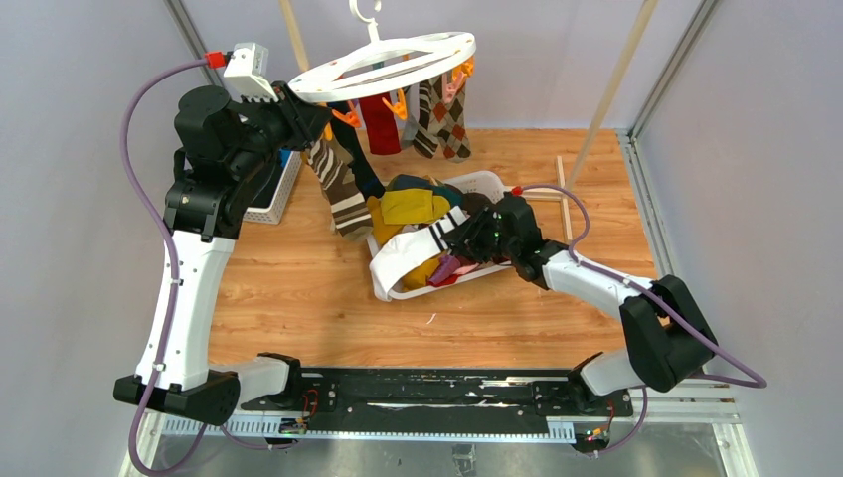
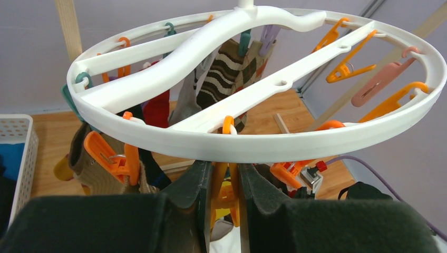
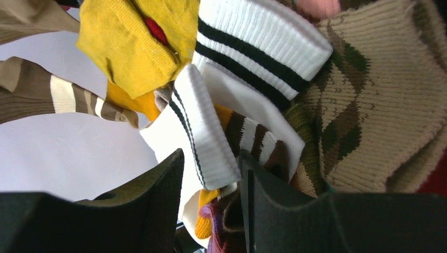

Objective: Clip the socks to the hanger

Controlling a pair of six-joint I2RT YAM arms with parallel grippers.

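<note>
The round white hanger (image 1: 462, 45) hangs at the back, ringed with clips and several hung socks. My left gripper is shut on an orange clip (image 2: 225, 197) at the hanger's near rim. In the basket lies a white sock (image 1: 398, 260) with black stripes at its cuff. My right gripper is down among the socks, its fingers (image 3: 164, 184) apart. In the right wrist view, a white striped cuff (image 3: 203, 134) reaches between them, its corner close to the right fingertip. Whether that finger touches it, I cannot tell. Another striped white cuff (image 3: 258, 47) lies beyond.
The white basket (image 1: 487, 181) also holds yellow, dark and patterned socks. A brown striped sock (image 1: 338, 189) hangs down to its left side. Another white basket (image 1: 266, 212) stands behind the left arm. Bare wooden floor (image 1: 437, 338) lies in front.
</note>
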